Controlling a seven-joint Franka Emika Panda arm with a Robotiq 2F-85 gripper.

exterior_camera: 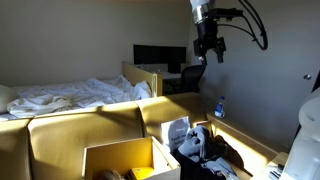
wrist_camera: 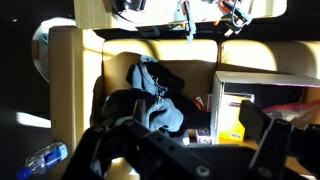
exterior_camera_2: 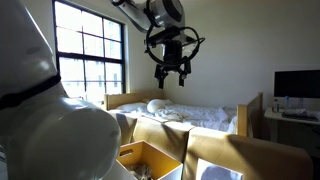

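Observation:
High above the couch hangs my gripper (exterior_camera: 211, 60), its two fingers apart and nothing between them. The second exterior view shows the gripper (exterior_camera_2: 172, 80) pointing down in front of the bed, well clear of everything below. From the wrist, dark grey clothing (wrist_camera: 150, 105) lies crumpled on the couch seat, left of an open cardboard box (wrist_camera: 228, 92). A yellow item (wrist_camera: 237, 132) sits inside the box. In the first exterior view the same box (exterior_camera: 120, 155) stands in front of the couch back, with the clothing (exterior_camera: 207, 148) to its right.
A bottle (exterior_camera: 220, 106) stands at the couch's right end. Behind the couch back (exterior_camera: 75, 138) is a bed (exterior_camera: 70, 95) with rumpled white bedding. A white sheet-like object (exterior_camera: 176, 132) leans near the clothing. The air around my gripper is free.

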